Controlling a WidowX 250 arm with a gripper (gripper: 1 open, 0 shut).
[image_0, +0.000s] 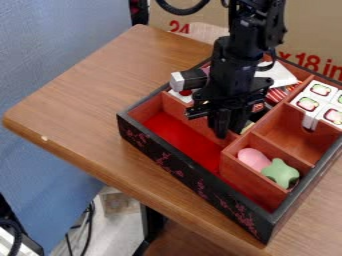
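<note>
My black gripper (222, 122) points down into a black, patterned box (187, 172) lined with red and orange compartments. Its fingers sit over the upper-left compartments, beside the bare red compartment (179, 133). Whether they are open or shut on something is hard to make out. In the lower-right compartment lie a pink oval piece (253, 158) and a green piece (281, 173).
A white tray with red-marked squares (317, 103) rests at the box's right. White and red-striped items lie behind the gripper. The wooden table (94, 110) is clear on the left. A cardboard box (187, 22) stands behind.
</note>
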